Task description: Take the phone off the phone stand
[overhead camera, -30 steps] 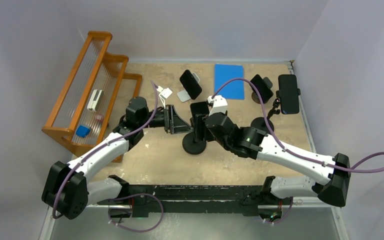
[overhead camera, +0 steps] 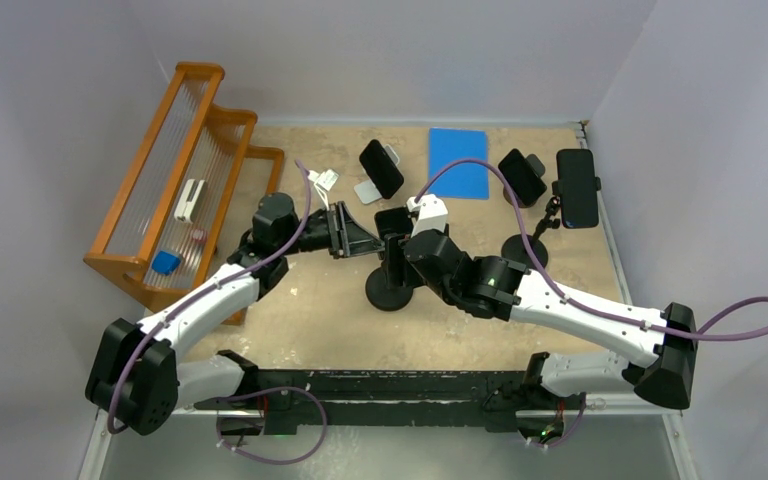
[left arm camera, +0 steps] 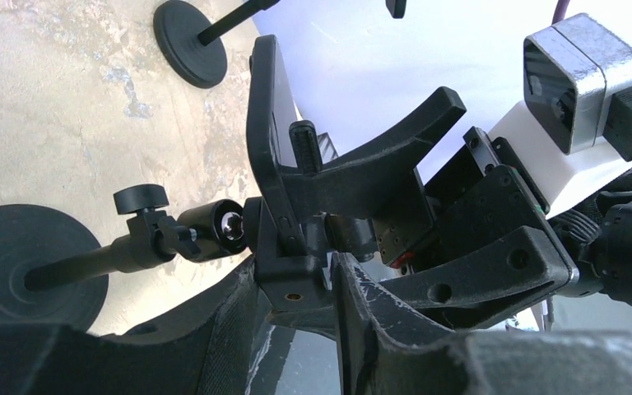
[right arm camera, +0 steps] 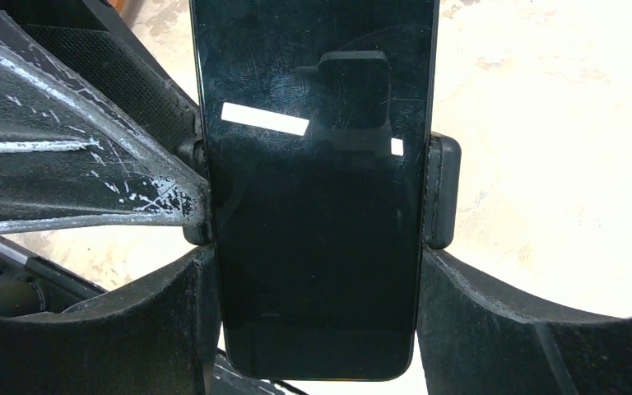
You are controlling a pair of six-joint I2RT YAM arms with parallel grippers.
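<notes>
In the right wrist view the black phone [right arm camera: 321, 304] fills the middle, held at its sides by the stand's clamp [right arm camera: 446, 193]. My right gripper is shut on the phone's lower part, one finger on each long edge. The left wrist view shows the phone stand's base [left arm camera: 29, 263] and its pole leading to the clamp. There my left gripper has its fingers on either side of the clamp's end block [left arm camera: 294, 288]. Whether they press on it cannot be told. From above, both grippers meet over the round base [overhead camera: 388, 293].
Two black devices on stands [overhead camera: 523, 178] [overhead camera: 577, 188] occupy the right side, and another device [overhead camera: 381, 170] stands behind my grippers. A blue mat [overhead camera: 458, 163] lies at the back. The wooden rack [overhead camera: 203, 120] is at left; the front table is clear.
My right gripper and the top of the phone have shifted slightly left and toward the front. The left fingers have risen a little in the top view. The stand's base has stayed put.
</notes>
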